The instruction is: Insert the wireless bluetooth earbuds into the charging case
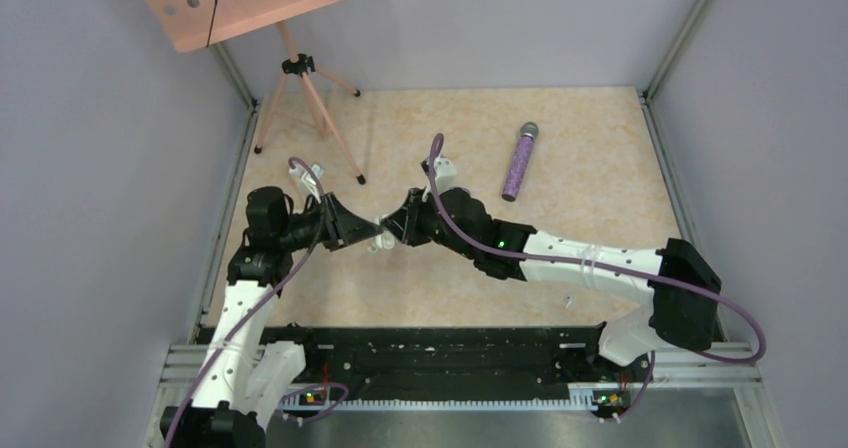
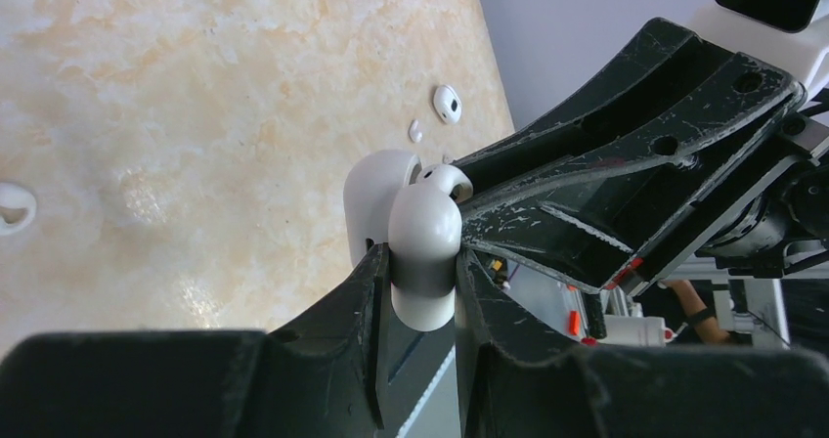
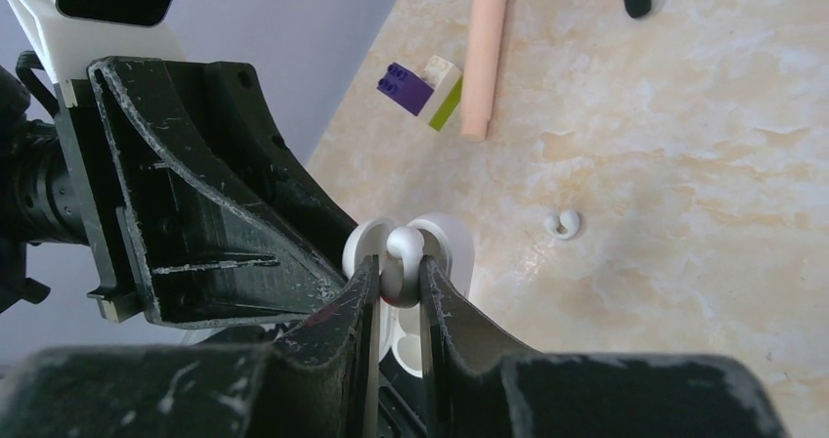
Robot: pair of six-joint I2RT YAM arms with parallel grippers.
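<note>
The white charging case (image 2: 422,238), its lid (image 2: 373,196) swung open, is pinched by my left gripper. My right gripper is shut on a white earbud (image 3: 404,252), which is right at the open case (image 3: 452,242) in the right wrist view. Part of that earbud (image 2: 447,177) also shows between lid and case body in the left wrist view; how deep it sits is hidden. Another white earbud (image 3: 562,225) lies on the table, close by and below the grippers. From above, the two grippers meet tip to tip left of the table's middle.
A pink tripod stand (image 1: 318,103) occupies the back left, with purple and white-green bricks (image 3: 420,91) near one leg. A purple microphone (image 1: 520,163) lies at the back right. White small pieces (image 2: 447,104) rest farther off. The table's right part is mostly clear.
</note>
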